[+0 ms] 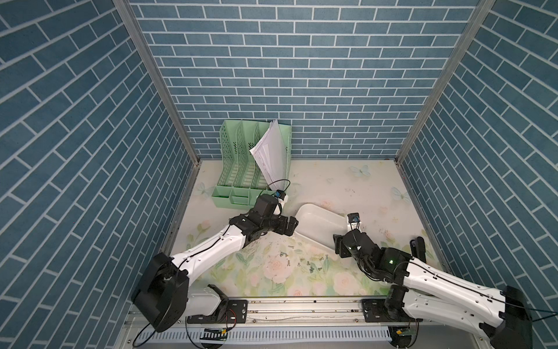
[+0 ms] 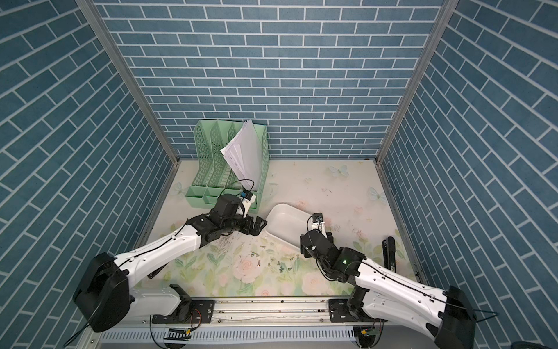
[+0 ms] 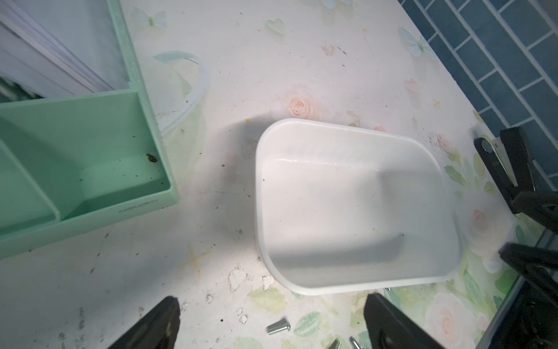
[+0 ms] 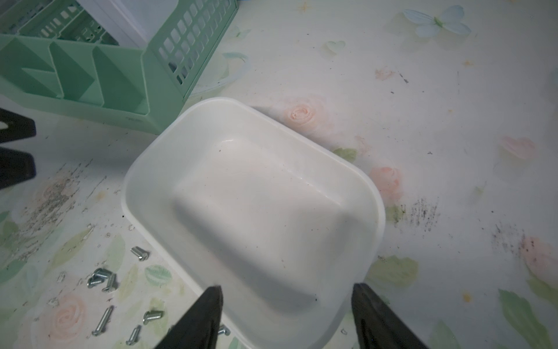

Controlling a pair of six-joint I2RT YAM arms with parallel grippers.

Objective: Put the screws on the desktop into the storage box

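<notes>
Small silver screws (image 4: pixel 101 273) lie scattered on the floral desktop in front of a white plastic box (image 4: pixel 255 197), which is empty. My left gripper (image 1: pixel 284 225) hangs open at the box's left end, above the desktop, nothing between its fingers; in the left wrist view its fingertips frame a loose screw (image 3: pixel 279 325) below. My right gripper is over the near right part of the box, its fingers apart with only the box showing between them.
A green file organiser (image 1: pixel 232 197) holding papers stands at the back left. A black stapler (image 1: pixel 419 249) lies at the right edge. The back right of the desktop is clear.
</notes>
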